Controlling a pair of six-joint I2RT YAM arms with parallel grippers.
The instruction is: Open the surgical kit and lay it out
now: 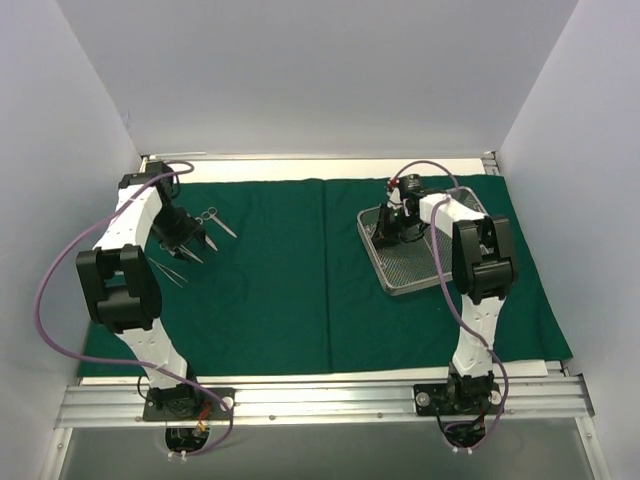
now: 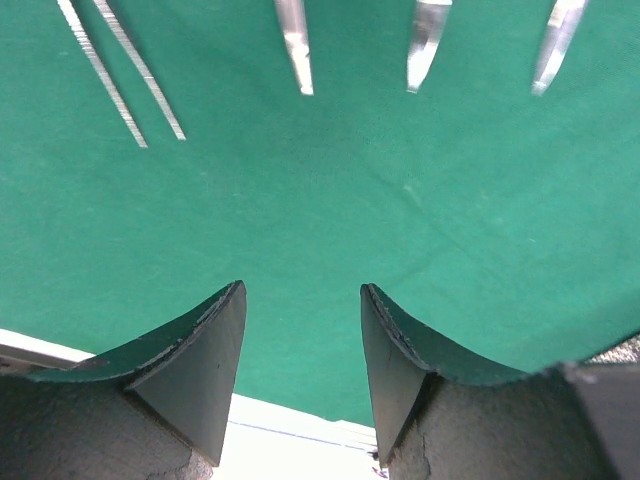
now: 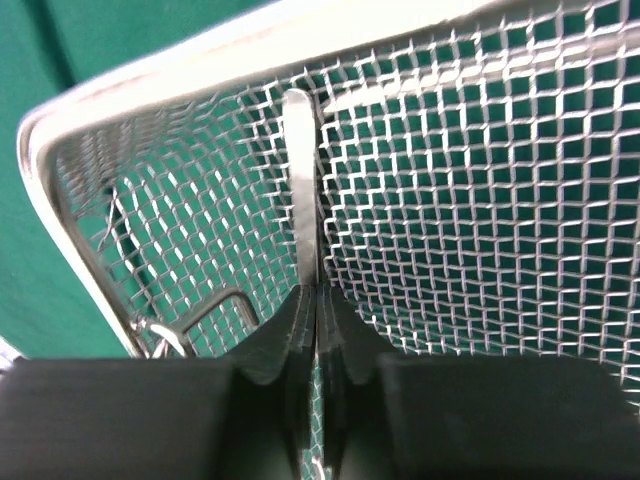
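Observation:
My left gripper is over the instruments laid on the green cloth at left; in the left wrist view its fingers stand apart, empty, with thin probes and several blade tips beyond. Scissors lie at the upper left. My right gripper is shut down inside the mesh tray, its fingertips at a flat steel handle; whether it grips it I cannot tell. The tray's own bent wire handle lies beside it.
The tray sits on the right half of the cloth. The middle and front of the cloth are clear. Grey walls stand at both sides.

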